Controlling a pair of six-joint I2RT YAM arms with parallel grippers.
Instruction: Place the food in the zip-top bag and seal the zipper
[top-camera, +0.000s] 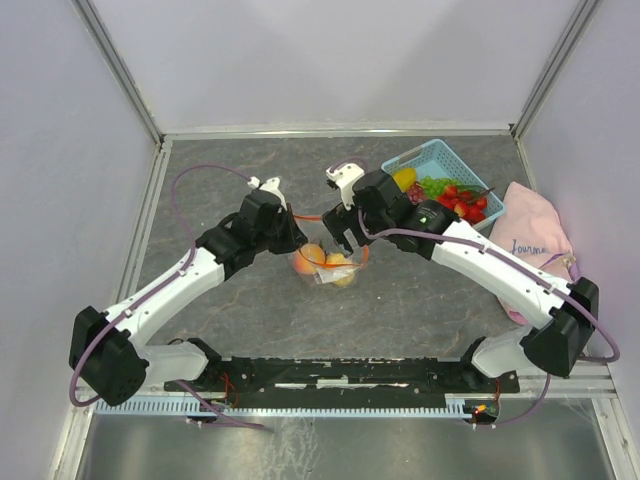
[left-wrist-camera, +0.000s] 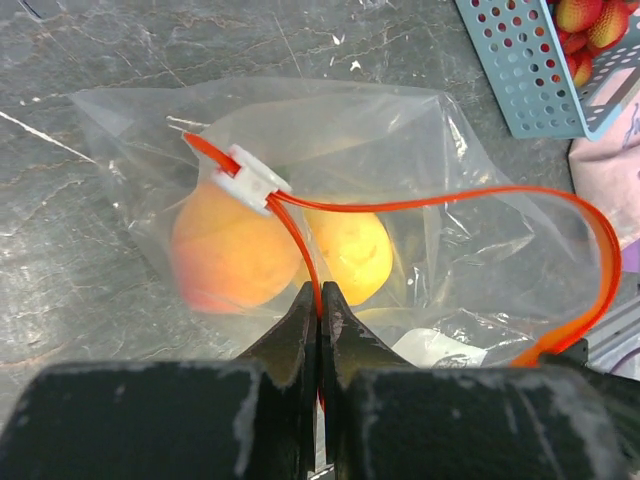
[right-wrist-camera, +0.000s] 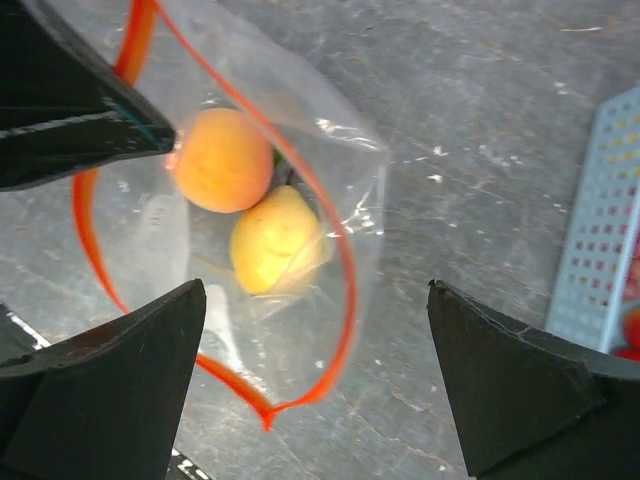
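The clear zip bag (left-wrist-camera: 430, 140) lies open on the counter, its orange zipper (left-wrist-camera: 600, 250) looped, a white slider (left-wrist-camera: 247, 178) on it. Inside sit a peach-coloured fruit (right-wrist-camera: 222, 160) and a yellow one (right-wrist-camera: 275, 240). My left gripper is shut on the orange zipper strip at the bag's edge. My right gripper stands open above the bag's right side, its fingers apart; in the top view it is just right of the bag.
A blue basket (top-camera: 425, 153) of bananas, grapes and red fruit stands at the back right. A pink pouch (top-camera: 530, 235) lies at the right edge. The counter left of the bag is clear.
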